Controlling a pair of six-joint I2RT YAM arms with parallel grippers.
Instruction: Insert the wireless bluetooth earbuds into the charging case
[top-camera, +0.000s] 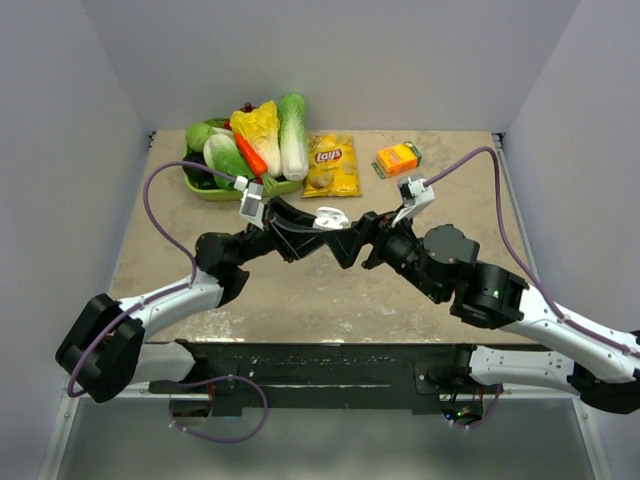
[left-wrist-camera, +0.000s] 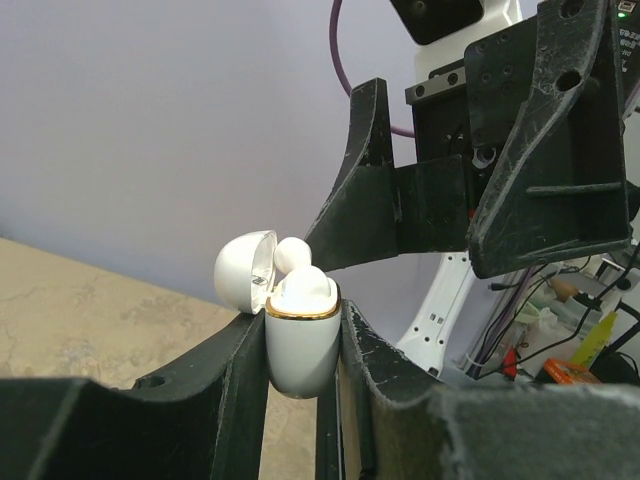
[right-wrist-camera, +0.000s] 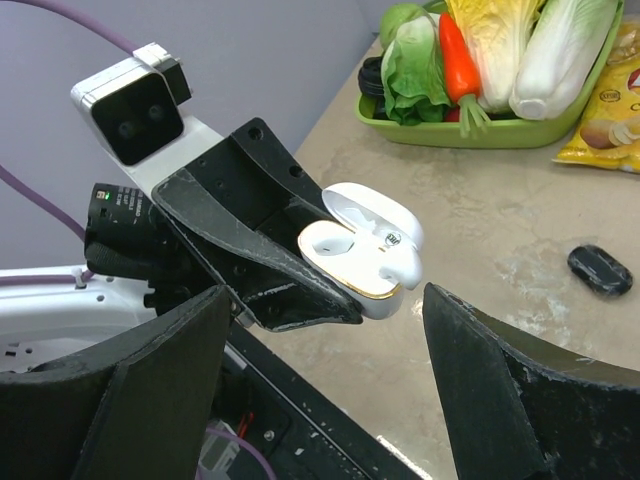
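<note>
My left gripper is shut on the white charging case, whose lid stands open, with white earbud parts visible at its top; how they are seated is unclear. My right gripper is open, its fingers close around the case's side in the top view; in the right wrist view the case sits just beyond the gap between them, and whether they touch it cannot be told.
A green basket of vegetables, a chips bag and a yellow box lie at the back. A small black object rests on the table, which is otherwise mostly clear.
</note>
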